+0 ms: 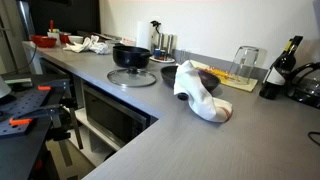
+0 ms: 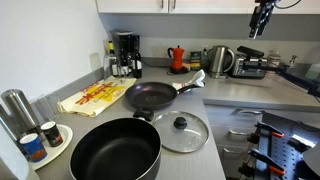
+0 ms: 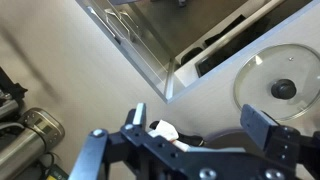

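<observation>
High over the counter, my gripper stands open, with the counter, the cloth, the pan, the glass lid and the closed drawers showing far below it in the wrist view. A white cloth point(image 1: 203, 97) is draped over the handle of the dark frying pan point(image 2: 152, 95) and hangs onto the counter. Beside the pan lies a glass lid point(image 2: 185, 135) with a black knob. The black pot point(image 2: 115, 155) is uncovered and looks empty. In the wrist view, the lid point(image 3: 270, 85) is on the right, while my fingers partly hide the cloth point(image 3: 165, 130) and pan.
Behind the pan are a yellow patterned towel point(image 2: 95, 97), bottles point(image 1: 289, 55) and a glass jar point(image 1: 244, 62). A red moka pot point(image 2: 177, 58) and a kettle point(image 2: 219, 60) stand along the back. Below the counter, a drawer point(image 3: 225, 25) is otherwise open. The front counter is clear.
</observation>
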